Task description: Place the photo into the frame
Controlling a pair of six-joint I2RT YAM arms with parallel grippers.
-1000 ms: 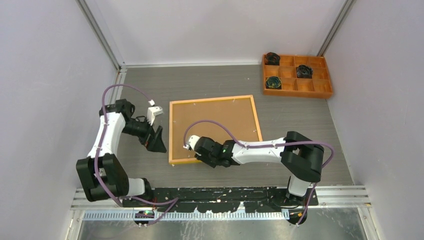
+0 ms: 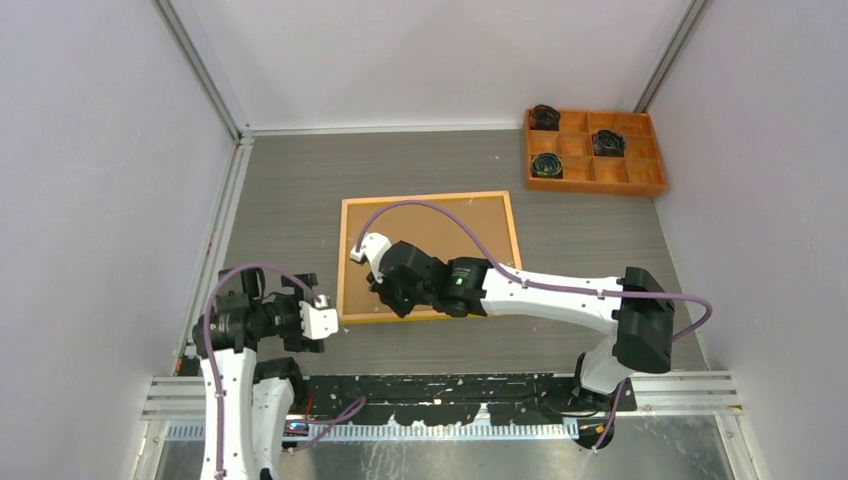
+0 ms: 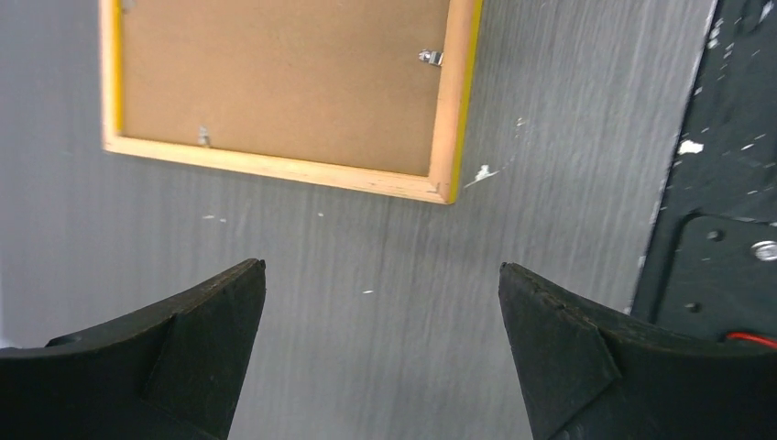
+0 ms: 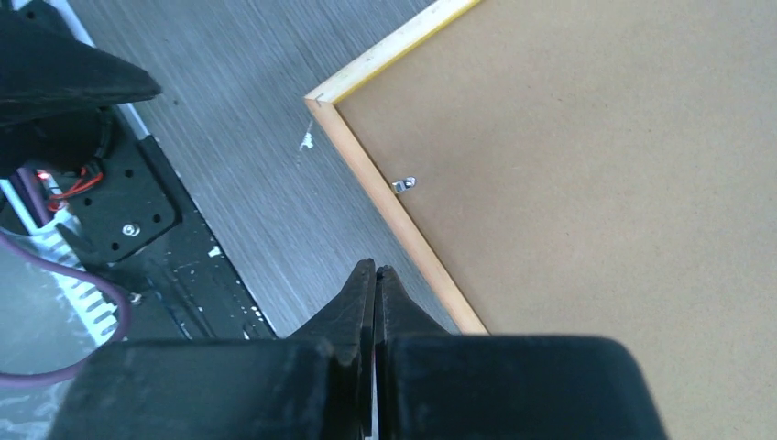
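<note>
The wooden frame (image 2: pixel 511 227) lies on the table with its brown backing board and small metal tabs. My right gripper hangs over the frame's near left part; in its wrist view its fingertips meet beside the outer edge of a rail, with nothing seen between them. My left gripper stands open and empty left of the frame, above bare table, its wide fingers apart. I see no separate photo that I can make out.
An orange compartment box (image 2: pixel 630 170) with several dark coiled items stands at the back right. Bare grey table surrounds the frame. Pale walls bound both sides and the back; a black plate edge (image 2: pixel 470 390) runs along the front.
My left arm has drawn back toward the front, away from the table's middle. The fingers of my right gripper closed at the small metal tab on the frame's near rail but did not catch it. My right gripper has risen and shifted slightly up and left in the top view. The frame lies about where it was.
</note>
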